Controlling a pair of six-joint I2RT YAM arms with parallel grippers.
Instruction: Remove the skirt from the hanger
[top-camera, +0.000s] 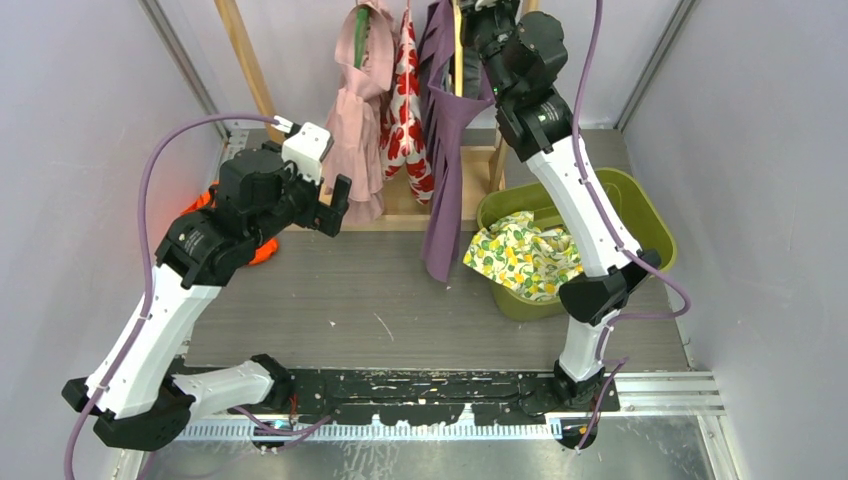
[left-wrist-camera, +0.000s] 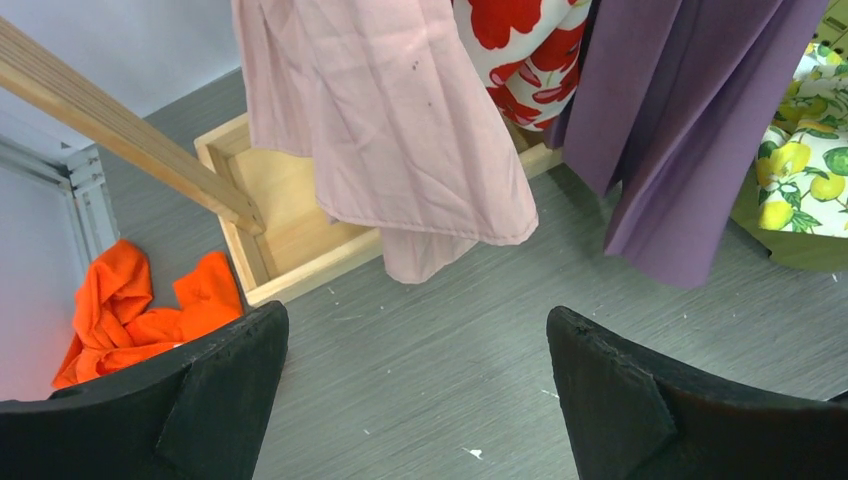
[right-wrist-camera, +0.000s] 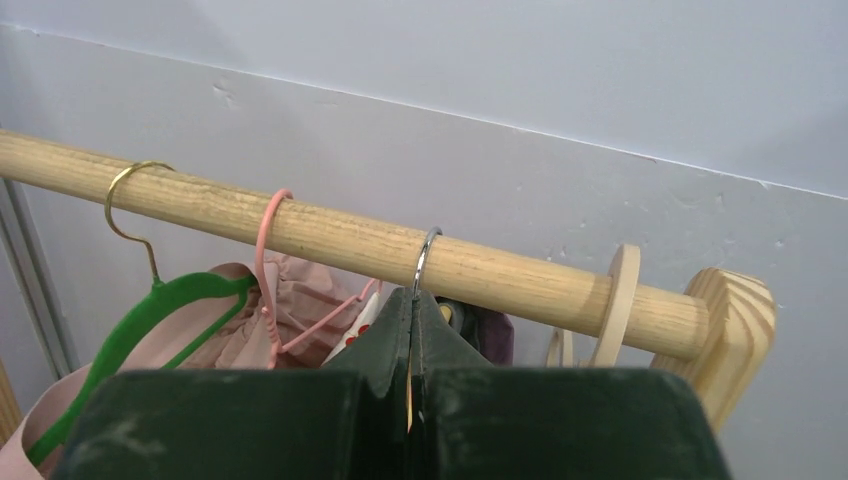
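Observation:
On the rack hang a pink garment (top-camera: 355, 150), a red-and-white floral one (top-camera: 406, 120) and a long purple one (top-camera: 448, 180). My right gripper is up at the wooden rail (right-wrist-camera: 510, 270), shut just under a silver hook (right-wrist-camera: 432, 243); whether the hook is between the fingertips I cannot tell. Green (right-wrist-camera: 140, 330) and pink hangers (right-wrist-camera: 270, 240) hang left of it. My left gripper is open, empty, left of and in front of the pink garment.
A green bin (top-camera: 650, 230) with lemon-print cloth (top-camera: 520, 255) stands at the right. Orange cloth (left-wrist-camera: 200, 300) lies by the rack's left foot. The middle floor is clear, with walls on both sides.

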